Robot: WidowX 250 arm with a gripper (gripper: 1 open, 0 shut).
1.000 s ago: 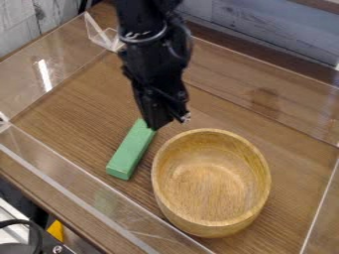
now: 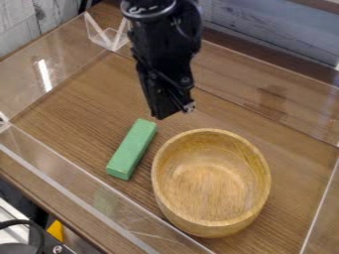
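A green rectangular block (image 2: 131,149) lies on the wooden table, left of a round tan bowl (image 2: 211,208). My black gripper (image 2: 169,107) hangs above and behind both, over the table, shut with nothing visible between its fingers.
The wooden table (image 2: 66,109) has clear low walls around its edges, with free room at the left and back right. A small yellow object (image 2: 55,229) and a dark cable sit outside the lower left corner.
My gripper has risen and moved back, away from the green block and bowl, which have stayed in place.
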